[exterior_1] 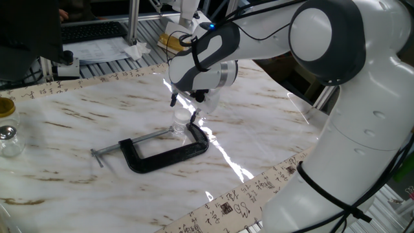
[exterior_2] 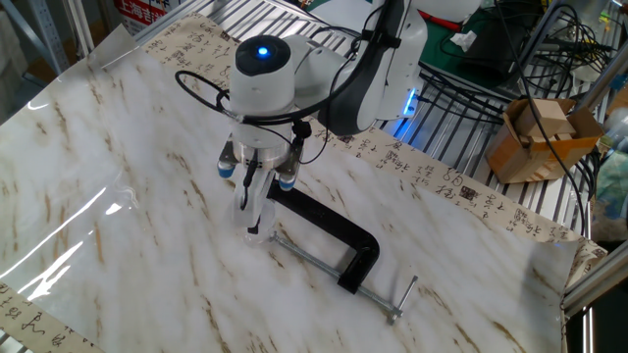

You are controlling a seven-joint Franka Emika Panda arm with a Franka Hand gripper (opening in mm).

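A black G-clamp (exterior_1: 169, 157) with a metal screw lies flat on the marbled sheet. A small clear container (exterior_1: 181, 119) stands within the clamp's opening, between the screw's end and the far finger; in exterior view 2 the same container (exterior_2: 257, 236) shows partly beneath my fingers. My gripper (exterior_1: 184, 109) hovers right over it, open, its two dark fingertips spread either side of the container's top. Whether they touch it cannot be made out. From the second view, the gripper (exterior_2: 253, 204) is seen nearly edge-on.
Clear jars, one with a yellow lid (exterior_1: 6, 107) and one with a silver lid (exterior_1: 7, 133), stand at the left edge. Outside the sheet, a cardboard box (exterior_2: 535, 147) sits on the slatted table. Much of the marbled sheet is bare.
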